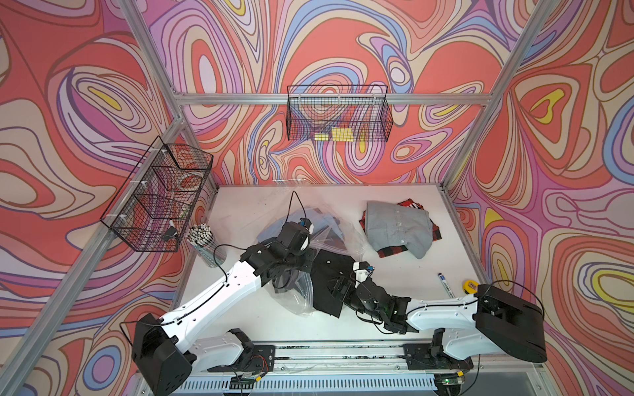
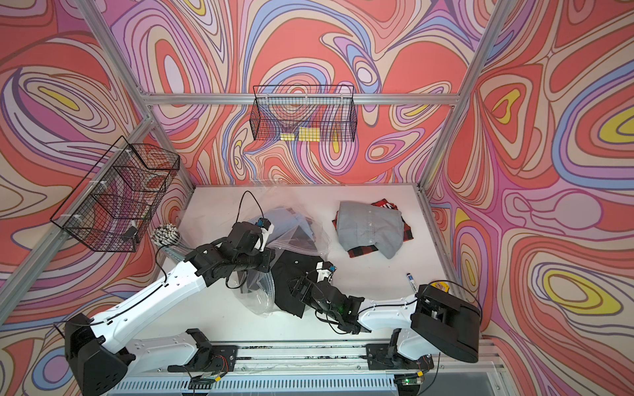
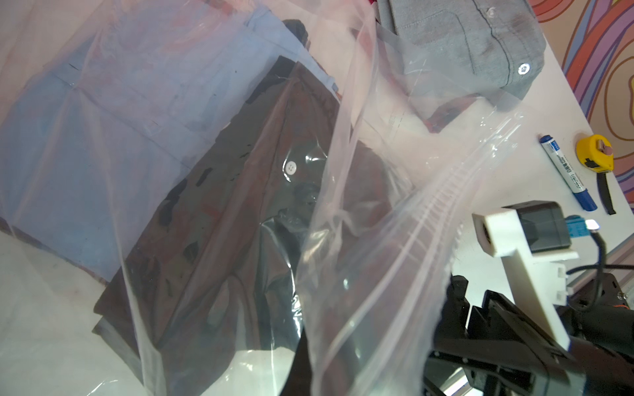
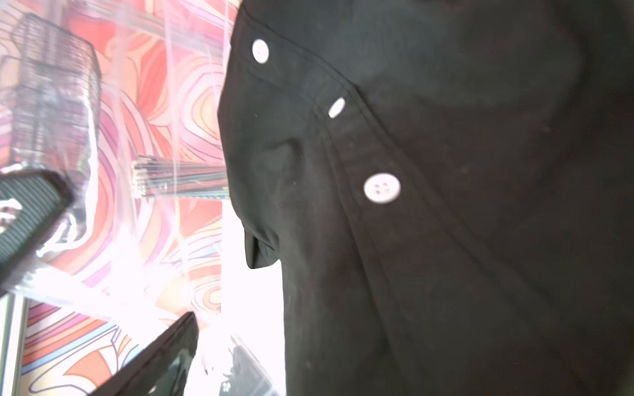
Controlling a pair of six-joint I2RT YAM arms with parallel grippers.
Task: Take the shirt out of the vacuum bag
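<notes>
The clear vacuum bag lies on the left half of the table, its mouth facing right. Folded in it are a light blue shirt and a black shirt. Part of the black shirt comes out past the bag's mouth. My left gripper is shut at the raised edge of the bag; plastic gathers there, while its fingertips are mostly hidden. My right gripper is open over the right side of the black shirt. Cloth fills much of the right wrist view, with one finger visible beside it.
A grey shirt rests on red plaid cloth at the back right. A marker and a yellow tape measure lie near the right edge. A clear container stands at left. The table's centre right is free.
</notes>
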